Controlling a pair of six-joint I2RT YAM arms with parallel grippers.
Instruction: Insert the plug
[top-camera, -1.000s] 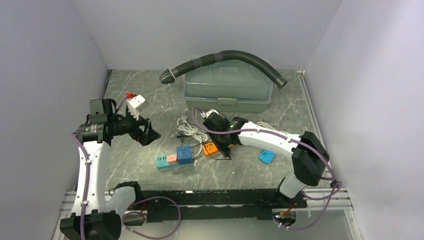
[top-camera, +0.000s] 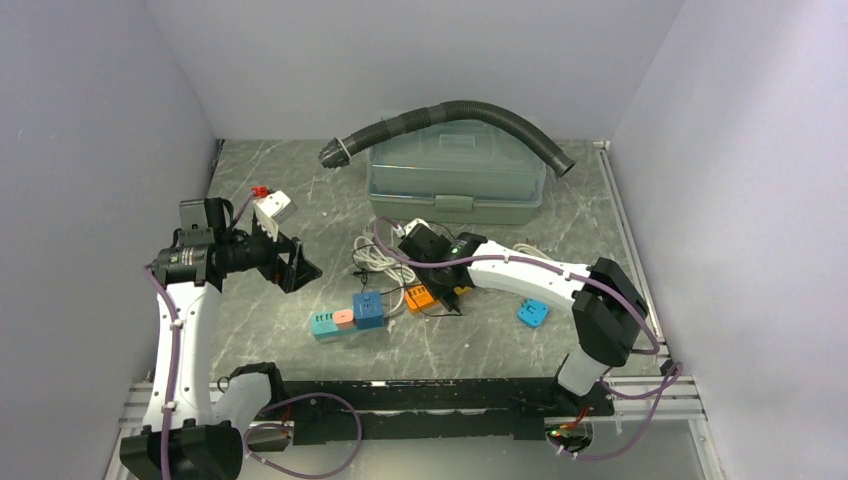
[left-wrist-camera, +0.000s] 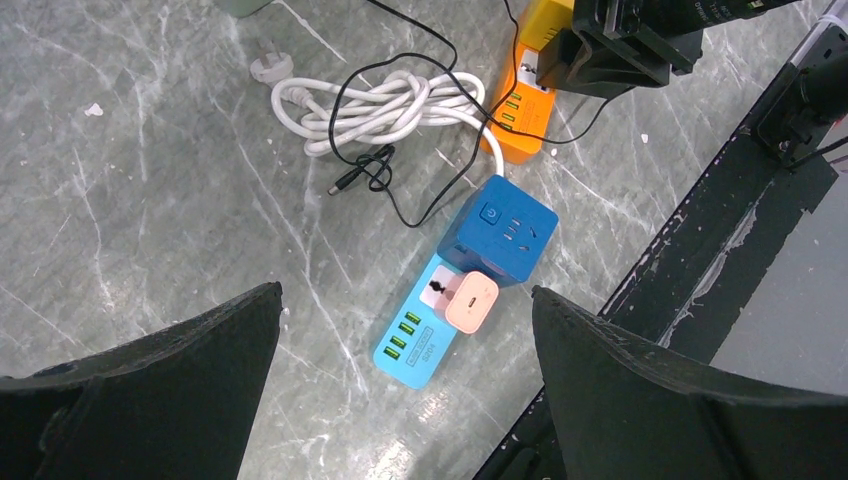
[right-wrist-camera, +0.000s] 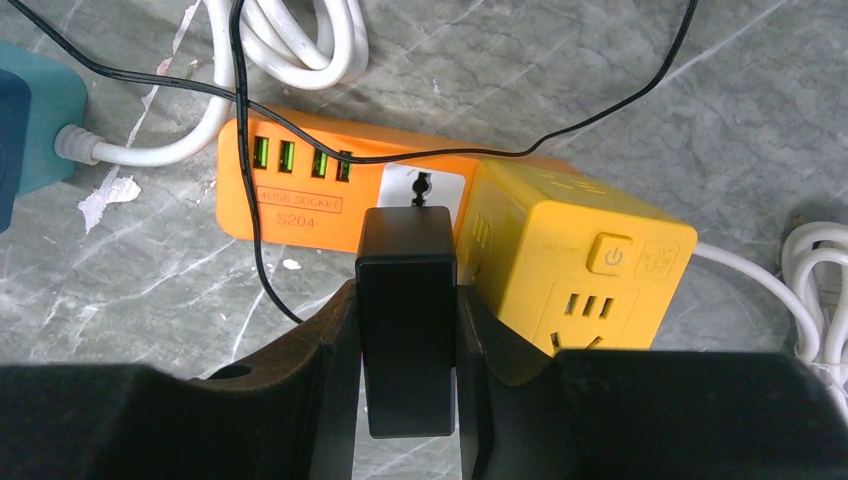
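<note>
A black block-shaped plug (right-wrist-camera: 405, 340) with a thin black cord nearby fills the gap of my right gripper, whose fingers touch it on both sides. Its far end stands over the lower part of the white socket face (right-wrist-camera: 422, 188) on the orange power strip (right-wrist-camera: 305, 190). Whether its prongs are in the slots is hidden by its body. My left gripper is open and empty, held off to the left, above the table.
A yellow cube (right-wrist-camera: 590, 260) sits close on the plug's right. Further left are a blue cube (left-wrist-camera: 500, 225) and a light-blue strip (left-wrist-camera: 415, 330) with a pink plug (left-wrist-camera: 472, 302). A coiled white cable (left-wrist-camera: 390, 110) and black cord lie near the strip. A clear-lidded box (top-camera: 455, 180) stands behind.
My right gripper has shifted slightly to the left, by only a little, over the orange strip. The left arm and the objects on the table look unmoved.
</note>
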